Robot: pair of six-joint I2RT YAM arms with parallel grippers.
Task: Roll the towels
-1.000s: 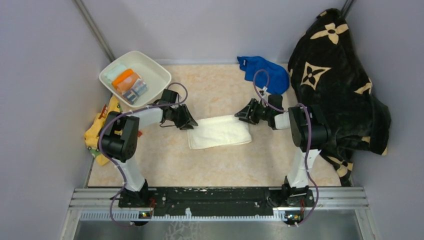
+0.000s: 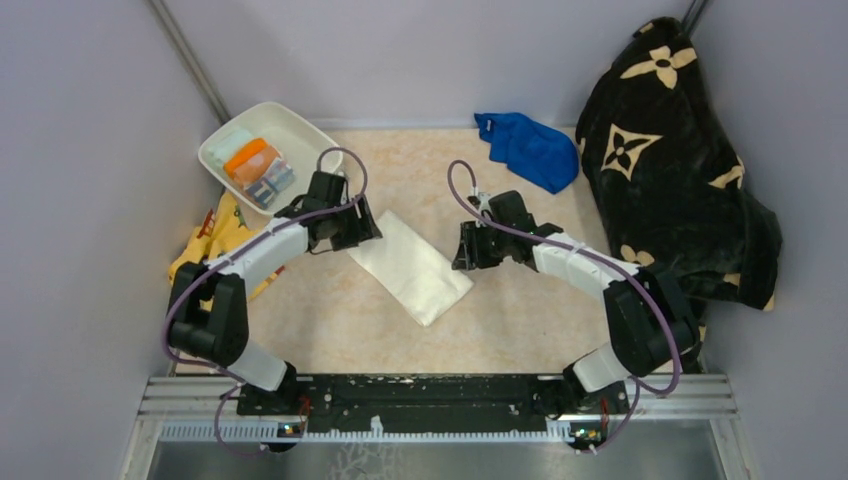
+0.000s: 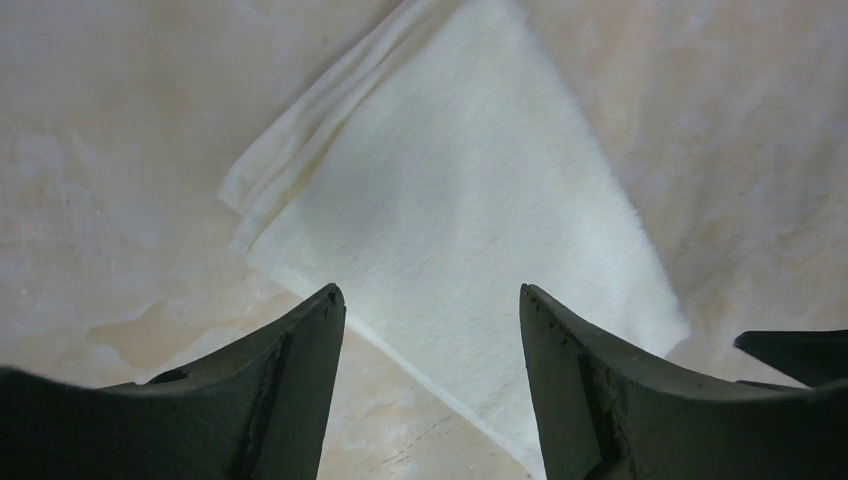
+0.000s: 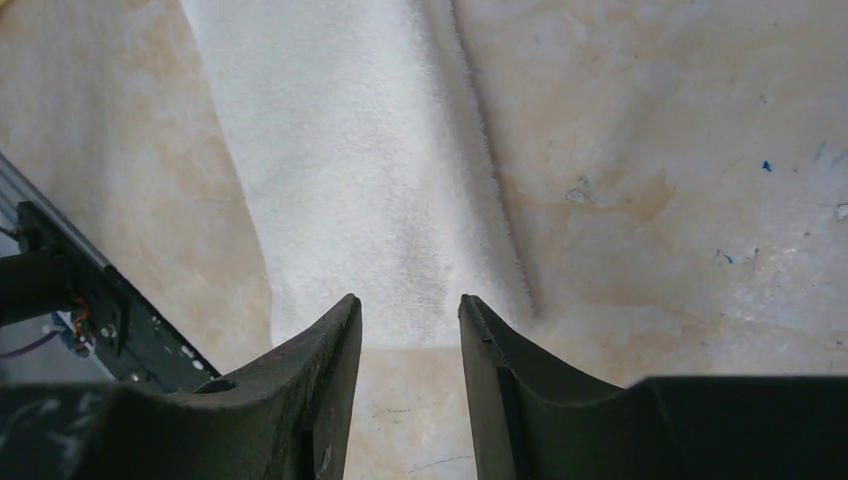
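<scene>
A white towel [image 2: 415, 268], folded into a long strip, lies flat and slanted across the middle of the table. Layered folds show along one end of the towel [image 3: 430, 210] in the left wrist view. Near its upper-left end is my left gripper [image 2: 362, 240], its fingers spread with only towel and table visible beyond the gap. At the lower-right end my right gripper [image 2: 466, 262] is open too; the towel's end [image 4: 400, 310] appears beyond its fingertips. Neither gripper has cloth between its fingers. A blue towel [image 2: 530, 150] lies crumpled at the back right.
A white bin [image 2: 318, 150] with packets stands at the back left. Beside it a yellow cloth [image 2: 228, 240] lies partly under my left arm. A dark patterned blanket [image 2: 650, 150] covers the right side. The table's front strip is clear.
The white towel has turned from nearly level to slanting down to the right. My left gripper went slightly up-left; the right moved toward the front, up and to the left.
</scene>
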